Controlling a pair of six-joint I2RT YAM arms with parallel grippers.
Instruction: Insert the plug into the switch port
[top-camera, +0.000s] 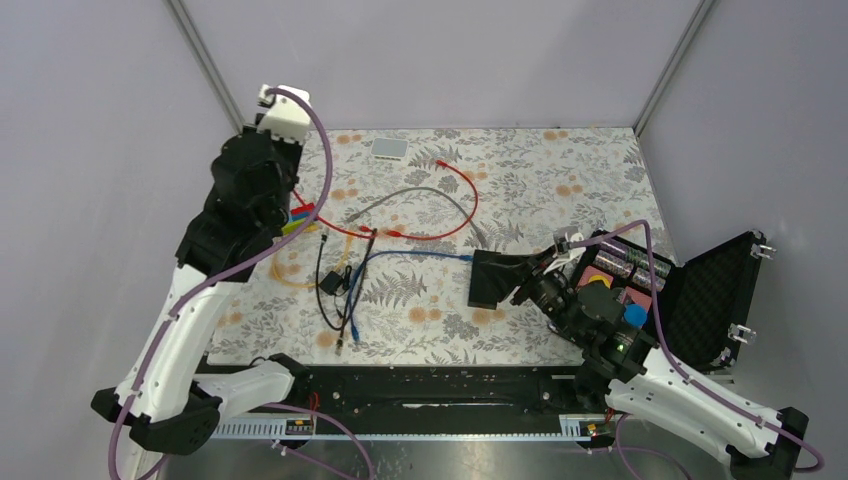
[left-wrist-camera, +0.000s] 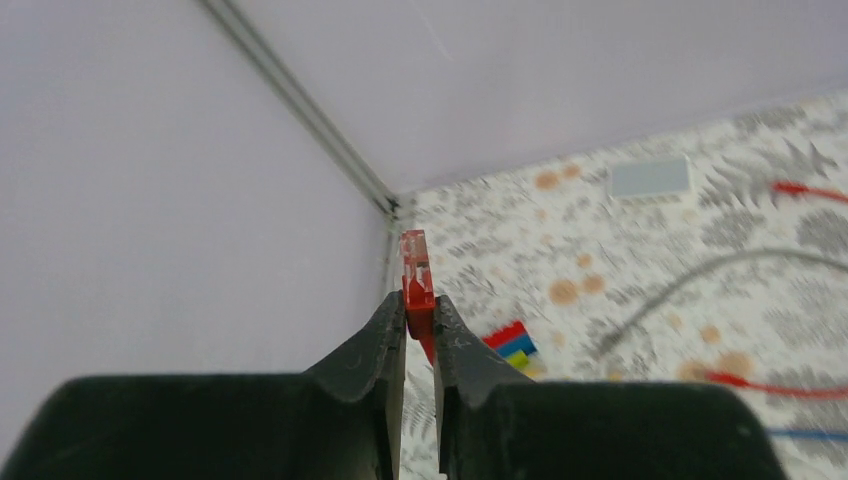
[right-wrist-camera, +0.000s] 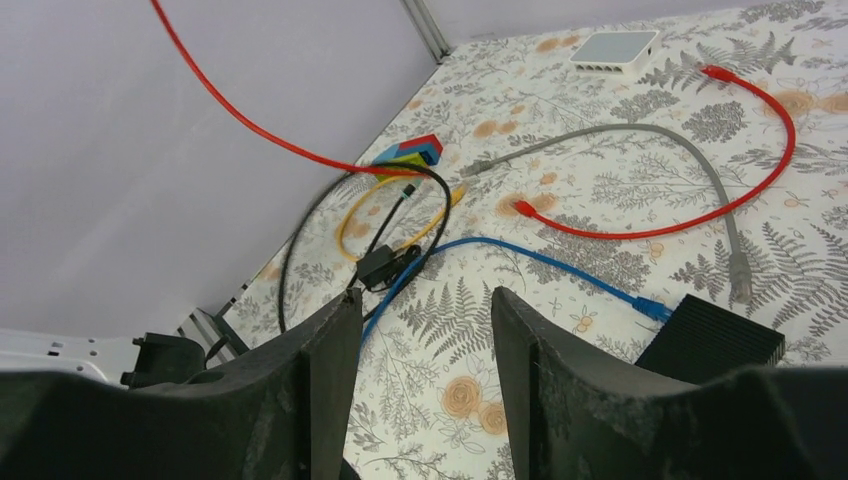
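In the left wrist view my left gripper is shut on a red plug (left-wrist-camera: 416, 262), held high at the left of the workspace; in the top view its arm hides it. Its red cable (right-wrist-camera: 240, 115) runs down toward the table in the right wrist view. My right gripper is open and empty over the table at the right, beside the black box (top-camera: 485, 280). The white switch (top-camera: 389, 148) lies at the back of the table (top-camera: 530, 170); its ports cannot be made out clearly.
Red, grey (right-wrist-camera: 620, 128), blue (right-wrist-camera: 540, 258), yellow and black cables lie across the middle, with a black adapter (top-camera: 333, 283) and coloured blocks (right-wrist-camera: 415, 150). An open black case (top-camera: 710, 300) sits at the right. The back right of the table is clear.
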